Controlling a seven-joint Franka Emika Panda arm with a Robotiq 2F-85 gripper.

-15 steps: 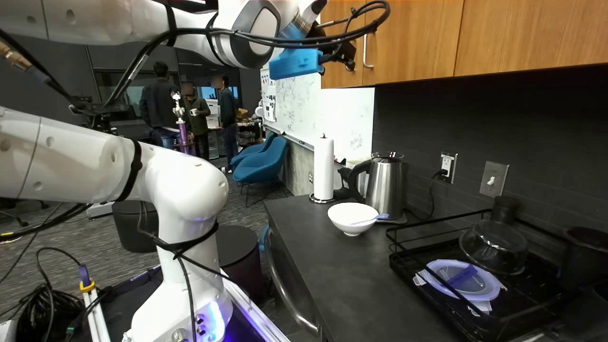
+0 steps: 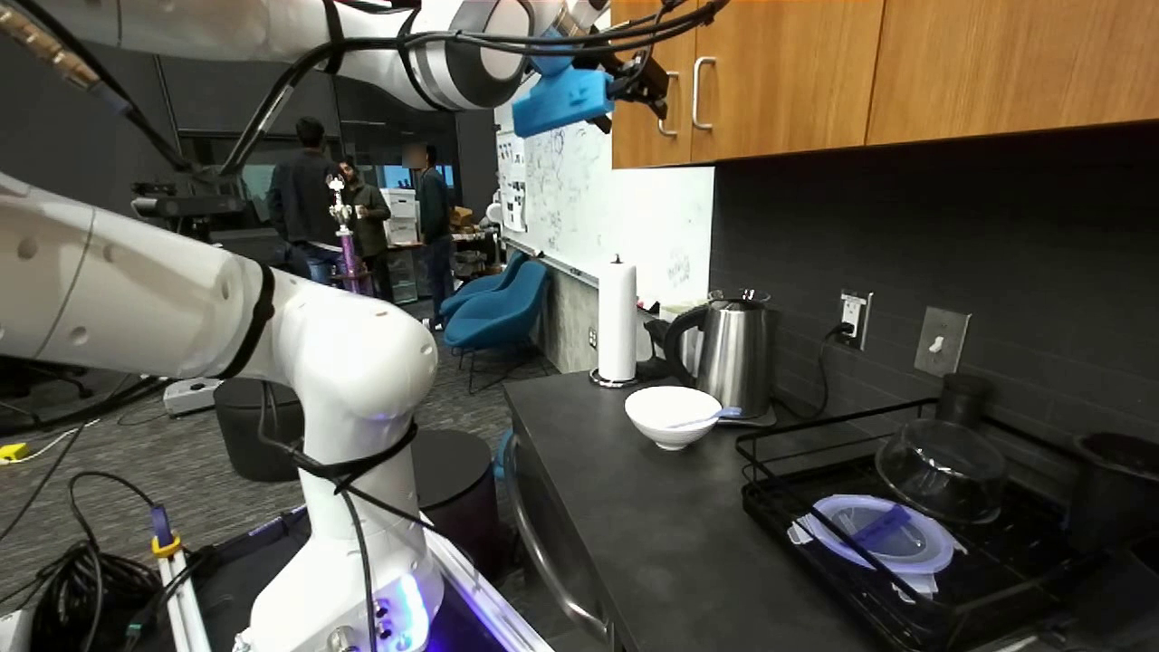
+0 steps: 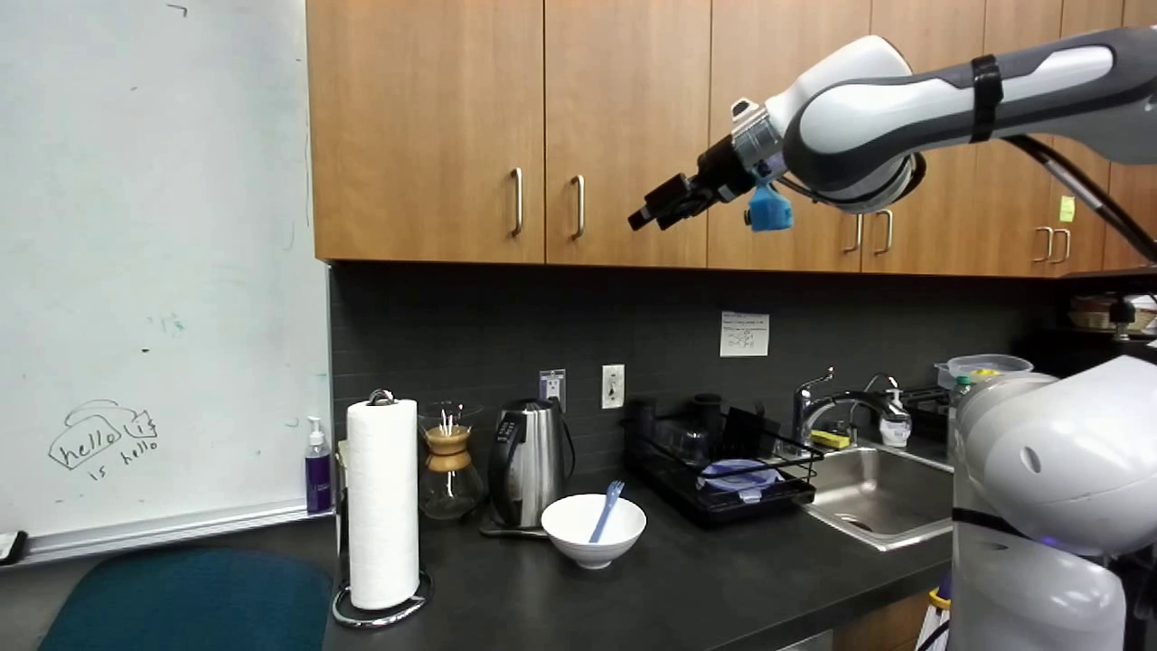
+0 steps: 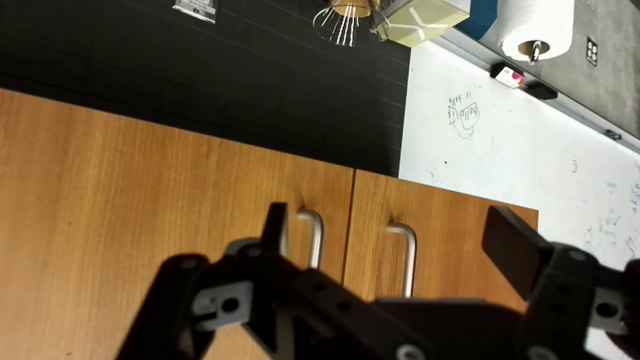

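Note:
My gripper is open, its two black fingers wide apart with nothing held between them. Behind them in the wrist view, two metal handles show on a pair of wooden cabinet doors: one handle [image 4: 316,240] close to the left finger, the other handle [image 4: 411,258] nearer the middle of the gap. Neither handle appears gripped. Exterior view 2 has the gripper [image 3: 653,206] high in front of the upper cabinets [image 3: 434,119], to the right of the handle pair and tilted down to the left. How far it stands from the doors is hard to tell.
Below, on the dark counter [image 3: 694,591], a white bowl [image 3: 569,524] holds a blue utensil [image 3: 607,510]. A steel kettle [image 3: 531,461], paper towel roll [image 3: 381,504] and dish rack [image 3: 705,494] stand around it. A whiteboard [image 3: 163,271] borders the cabinets.
The arm's links have risen slightly. In exterior view 1 the gripper has shifted a little and turned, and its cables hang farther left, leaving more of the cabinet handles visible.

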